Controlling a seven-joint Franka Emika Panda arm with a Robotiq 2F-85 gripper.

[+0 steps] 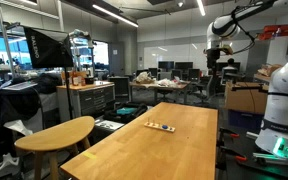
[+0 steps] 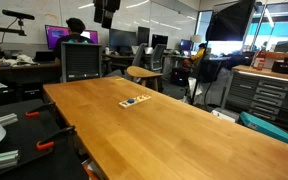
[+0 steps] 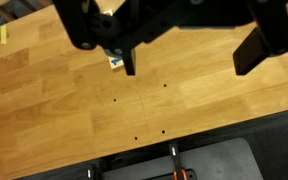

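Observation:
A small white strip-like object with dark and bluish spots on it lies on the wooden table. It also shows near the table's middle in the first exterior view. High above the table hangs my gripper, well apart from that object. The wrist view has its two dark fingers wide apart, open, with only bare tabletop between them. Beside the left finger, the white strip-like object is partly hidden by the gripper.
Most of the tabletop is clear. A round wooden table stands at the left in the first exterior view. Dark equipment with a grey panel borders the table edge in the wrist view. Chairs and desks stand farther back.

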